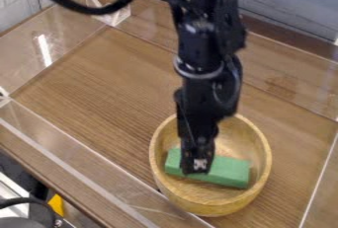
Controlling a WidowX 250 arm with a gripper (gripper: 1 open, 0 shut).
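Note:
My black gripper (196, 133) reaches down from the top centre into a round tan bowl (244, 198) in the lower middle, its fingers apart. A green block (227, 174) lies in the bowl, partly hidden behind the gripper's lower tip. Whether that tip touches the block I cannot tell.
The wooden table (93, 104) is clear to the left of the bowl and at the back right. A clear object (109, 15) is partly hidden by the arm at the upper left. Dark and yellow parts show at the lower left edge.

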